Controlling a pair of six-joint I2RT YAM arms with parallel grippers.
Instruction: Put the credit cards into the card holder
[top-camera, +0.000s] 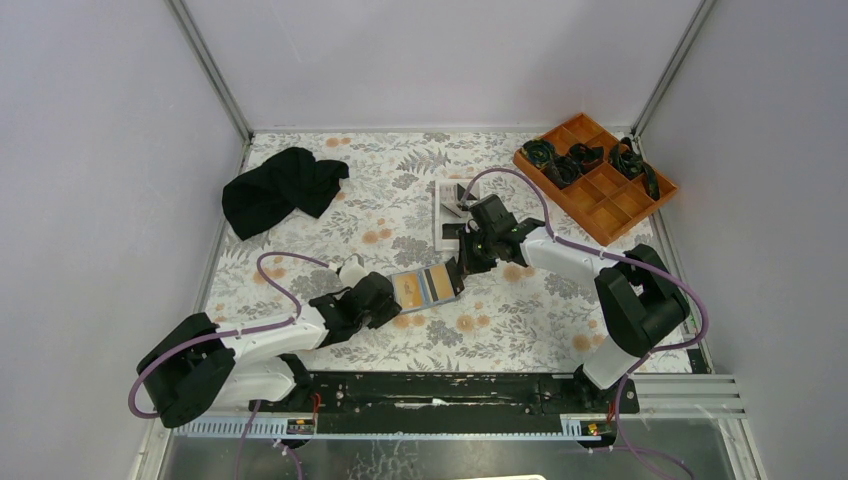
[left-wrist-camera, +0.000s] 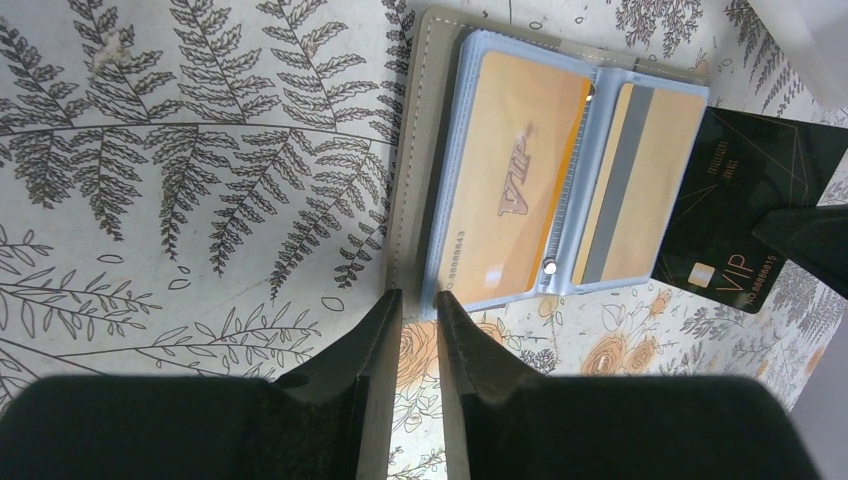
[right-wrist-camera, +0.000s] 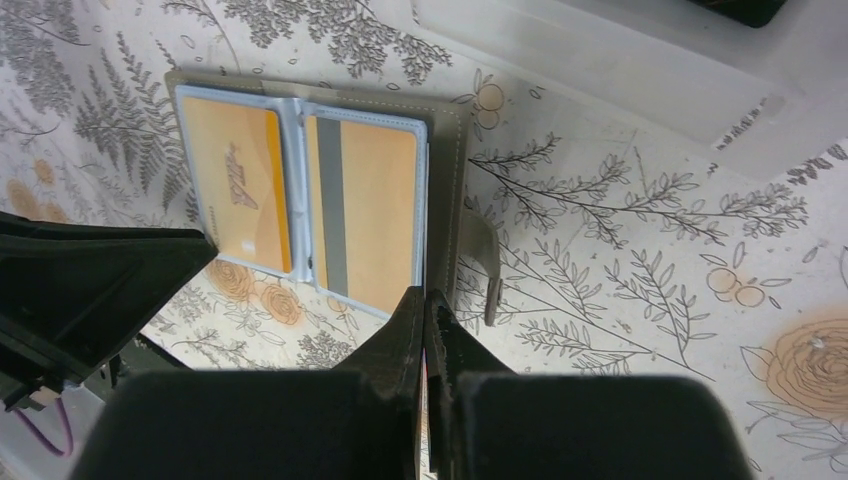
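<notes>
The open card holder (left-wrist-camera: 403, 170), grey outside with a pale blue lining, lies on the patterned cloth. Tan cards fill both of its sides, a card with VIP lettering (left-wrist-camera: 515, 170) and a card with a grey stripe (left-wrist-camera: 650, 180). At the near edge of the VIP-card side, my left gripper is shut on the holder. My right gripper is shut at the other end, by the striped side. In the left wrist view its fingers pinch a black VIP card (left-wrist-camera: 735, 215), whose inner edge disappears at the holder's border; whether it is in a slot is unclear.
A white tray (top-camera: 437, 215) with dark cards stands just behind the right gripper. Black cloth (top-camera: 285, 190) lies at the back left; a wooden compartment box (top-camera: 610, 215) with dark coiled items sits at the back right. The front of the table is clear.
</notes>
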